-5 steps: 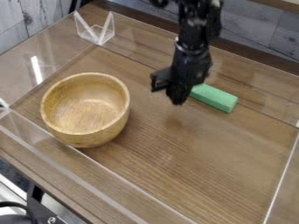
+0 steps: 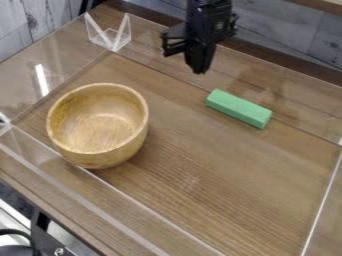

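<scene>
My dark gripper (image 2: 201, 62) hangs at the top centre of the camera view, shut, with nothing showing between its fingers. Below it and to the right a green block (image 2: 238, 108) lies on the wooden table. A large tan bowl (image 2: 96, 150) stands at the left, apart from both.
A clear, see-through object (image 2: 112, 32) sits at the back left near the table's edge. The front and right of the table (image 2: 227, 200) are bare. Black cables lie off the table at the lower left.
My gripper has moved up and back, away from the middle of the table beside the green block, to the rear. The block and bowl look unmoved.
</scene>
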